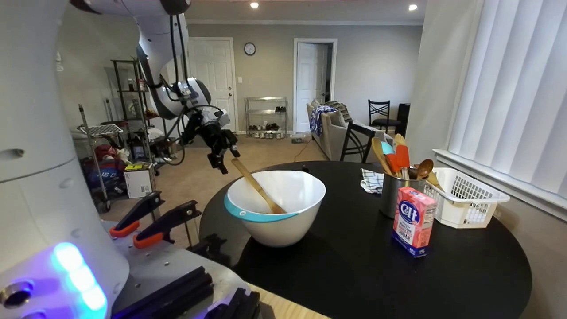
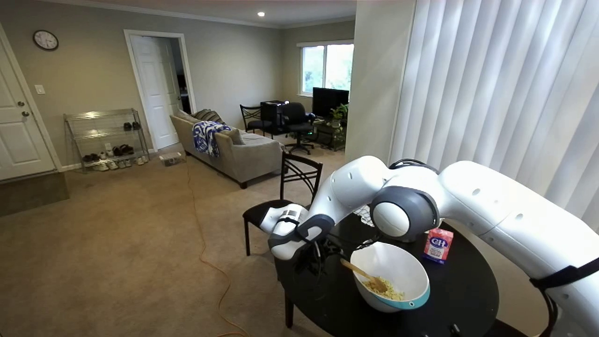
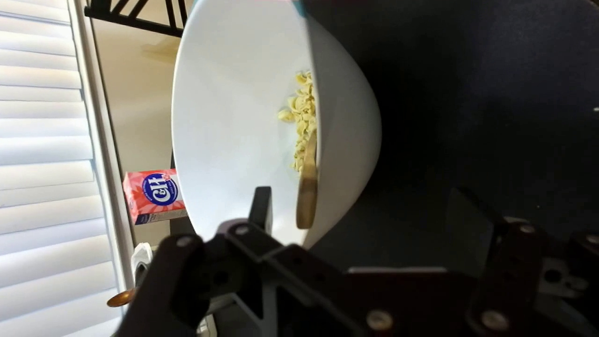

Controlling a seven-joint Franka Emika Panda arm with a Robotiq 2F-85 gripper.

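A white bowl with a teal rim stands on the round black table. Inside lies pale yellow food in small pieces, and a wooden spoon leans in it with its handle over the rim. In exterior view 1 my gripper is just left of the handle's end, apart from it. From the wrist, the open gripper has its fingers wide apart, nothing held; the spoon handle and bowl edge show beyond the gap, nearer the left finger. Exterior view 2 mostly hides the gripper behind the arm.
A pink sugar box stands right of the bowl. Behind it are a metal utensil holder and a white basket; a cloth lies nearby. The table's front right is clear.
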